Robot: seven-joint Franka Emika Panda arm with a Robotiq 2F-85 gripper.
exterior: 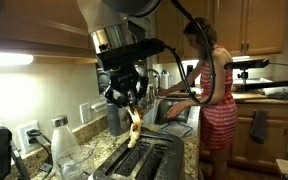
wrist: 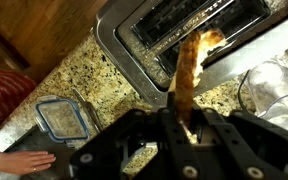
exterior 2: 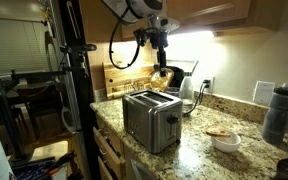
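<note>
My gripper point(exterior: 132, 103) is shut on a slice of bread point(exterior: 135, 126), which hangs edge-down below the fingers. In the wrist view the browned slice point(wrist: 188, 72) sticks out from between the fingers toward the toaster slots. Beneath it stands the silver toaster point(exterior 2: 154, 122), its long dark slots point(wrist: 192, 20) facing up. The bread overlaps the near slot in the wrist view; from the side its lower end is close to the toaster's top. Whether it touches or enters a slot, I cannot tell.
A white bowl point(exterior 2: 226, 143) with a bread piece point(exterior 2: 218, 133) at its rim sits on the granite counter, near a dark bottle point(exterior 2: 278, 116). A clear bottle point(exterior: 63, 139) stands by the wall. A person in a red striped dress point(exterior: 217, 105) stands at the sink.
</note>
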